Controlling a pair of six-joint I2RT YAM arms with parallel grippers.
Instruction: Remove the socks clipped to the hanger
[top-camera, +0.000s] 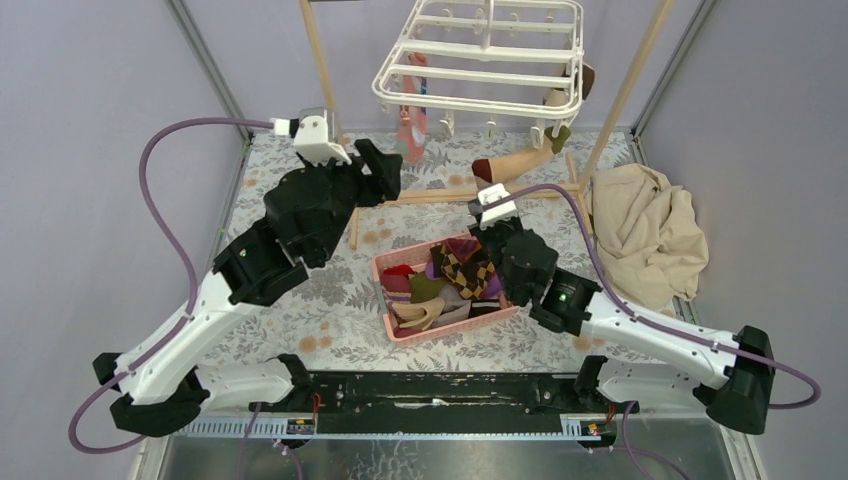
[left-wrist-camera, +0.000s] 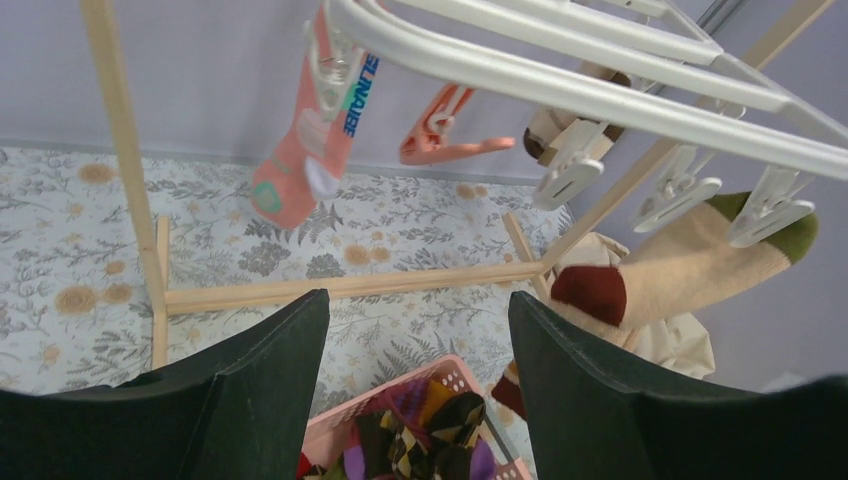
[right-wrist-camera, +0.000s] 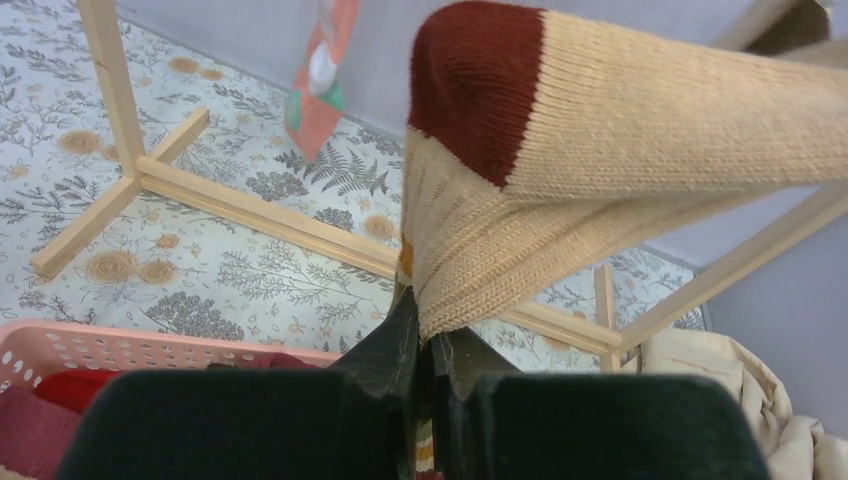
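A white clip hanger hangs over the table. From its right front clip hangs a beige sock with an olive end and a dark red patch, its olive end still at the white clip. My right gripper is shut on the lower part of this beige sock, which looks stretched. A pink sock with white and green spots dangles from the hanger's left side. Farther back on the right is a beige and dark brown sock. My left gripper stands open left of the beige sock, nothing between its fingers.
A pink basket filled with several socks sits on the patterned tabletop below. Wooden stand legs rise on both sides, joined by a low bar. Beige cloth lies at right. The left tabletop is clear.
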